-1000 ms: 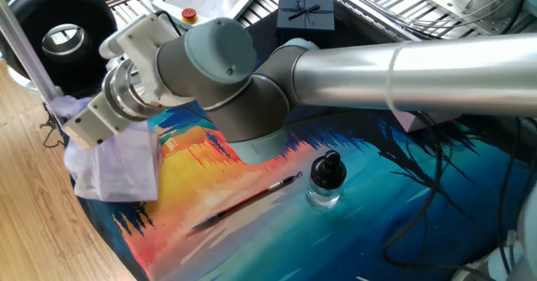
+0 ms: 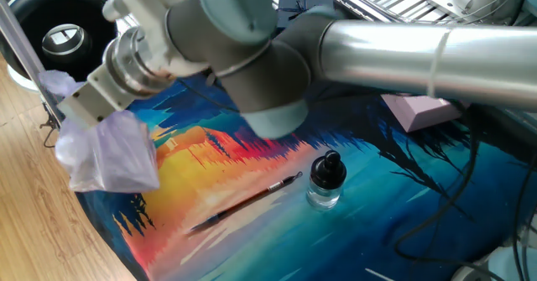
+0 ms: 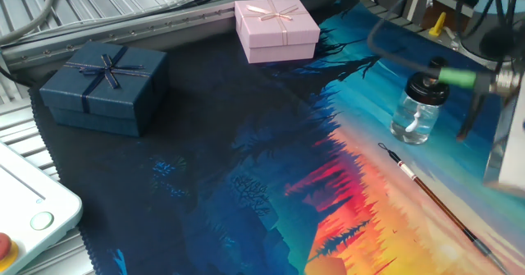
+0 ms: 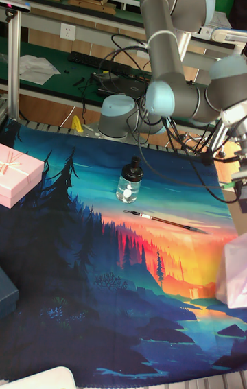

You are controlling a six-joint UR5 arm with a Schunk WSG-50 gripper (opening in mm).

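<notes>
A pale purple plastic bag [image 2: 113,155] hangs at the left edge of the printed mat in exterior view 1, with my gripper [image 2: 77,116] shut on its upper part. Its folds show on both sides of the gripper and hide the fingertips. In exterior view 3 only part of the bag [image 4: 235,272] is visible at the right edge. A clear glass bottle with a black cap [image 2: 325,180] stands upright on the mat. Beside it lies a thin brown brush [image 2: 245,204], apart from the bottle.
A dark blue gift box [image 3: 107,86] and a pink gift box [image 3: 277,33] sit along the mat's edge. The mat [image 3: 205,176] is bare between them and the brush. A round black bin-like object [image 2: 63,29] stands beyond the bag. Cables [image 2: 470,180] hang over the mat's right side.
My arm's elbow and wrist joints have shifted right, now covering most of the blue box in exterior view 1. The bag has swayed and its lower edge sits slightly higher.
</notes>
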